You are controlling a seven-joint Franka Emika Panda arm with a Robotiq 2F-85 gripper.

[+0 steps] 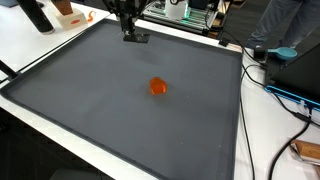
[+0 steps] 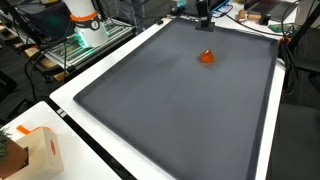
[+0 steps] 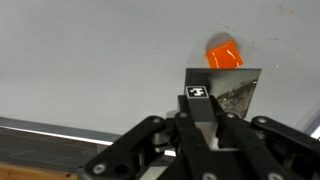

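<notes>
A flat grey metal plate (image 3: 238,92), like a scraper blade, sits at the fingertips of my gripper in the wrist view. The fingers are shut on its holder, where a small black-and-white mark shows. Exterior view 1 has the gripper (image 1: 128,28) at the far edge of the grey board, with the dark plate (image 1: 137,38) below it. An orange piece (image 3: 224,55) lies on the board just beyond the plate in the wrist view. From outside, this orange piece (image 1: 158,87) (image 2: 207,57) lies apart from the plate, on open board.
The grey board (image 1: 110,100) is otherwise bare, with wide free room on it. A white table border (image 2: 95,140) surrounds it. Cables (image 1: 275,92) run along the right side. An orange-and-white object (image 2: 90,24) stands beyond the board's left side.
</notes>
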